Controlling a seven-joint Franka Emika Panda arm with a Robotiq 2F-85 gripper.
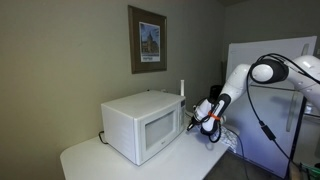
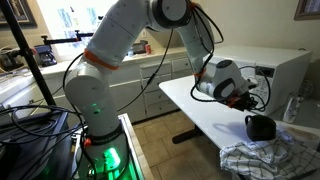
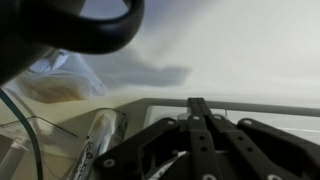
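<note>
My gripper is shut, its dark fingertips together at the bottom of the wrist view, with nothing showing between them. In the second exterior view the gripper [image 2: 256, 103] hangs low over the white table, close to a dark rounded pot or mug [image 2: 260, 128]. That vessel's dark curved handle [image 3: 105, 33] fills the upper left of the wrist view, apart from the fingertips. The first exterior view has the gripper [image 1: 193, 126] at the microwave's right, too small there to read its fingers.
A white microwave [image 1: 128, 128] stands on the white table [image 1: 95, 160], beside the arm. White cloth patterned with a dark grid [image 2: 265, 160] lies in front of and beside the dark vessel. A printed can or tube [image 3: 98, 142] and a clear plastic bag [image 3: 65, 78] show at left in the wrist view. The table's left part is clear.
</note>
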